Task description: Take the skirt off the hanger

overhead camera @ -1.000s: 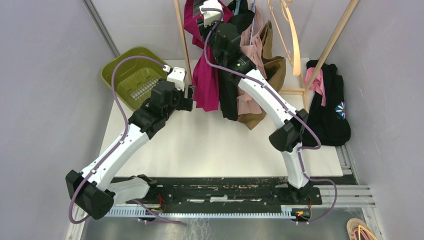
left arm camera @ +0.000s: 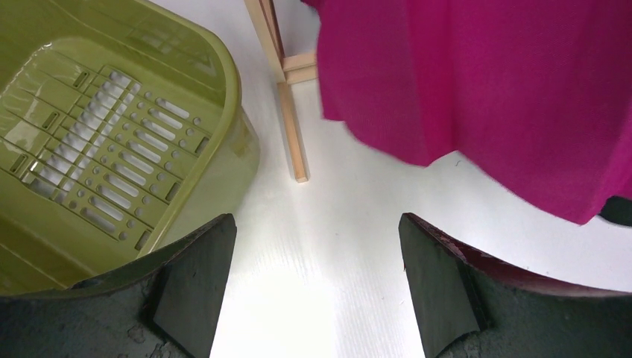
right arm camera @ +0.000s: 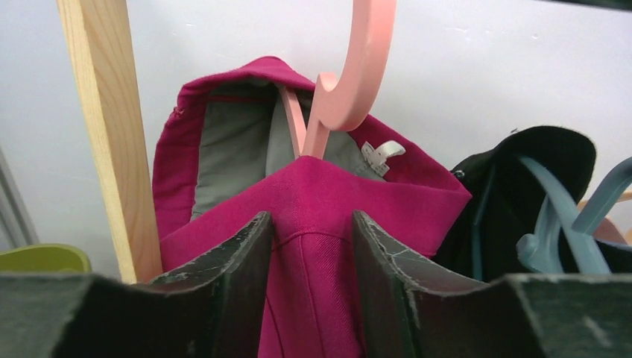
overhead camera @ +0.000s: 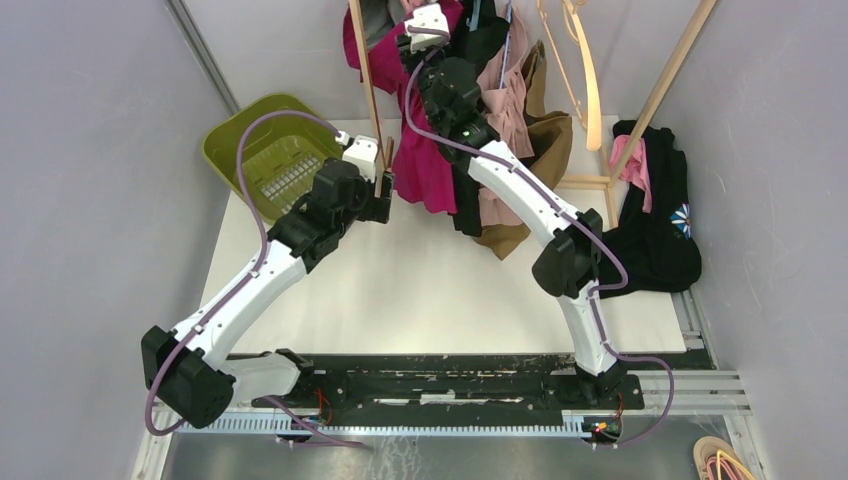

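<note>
The magenta skirt (overhead camera: pixel 425 175) hangs at the top of the rack, its lower part loose over the table. In the right wrist view its waist is draped round a pink hanger (right arm camera: pixel 358 74), grey lining showing. My right gripper is at the magenta fabric below the hook, fingers part-way apart with cloth between or behind them; whether it grips is unclear. My left gripper stands open and empty, facing the skirt's hem (left arm camera: pixel 522 149) and the bare table.
An olive basket (overhead camera: pixel 240 140) sits at back left. A wooden rack post (right arm camera: pixel 104 119) stands beside the skirt. Black, pink and brown garments hang to the right; folded black clothes (overhead camera: pixel 660 250) lie far right. The front table is clear.
The skirt's top has shifted left and spread out, its lower part slightly right. My left arm has edged slightly right; my right arm has shifted slightly.
</note>
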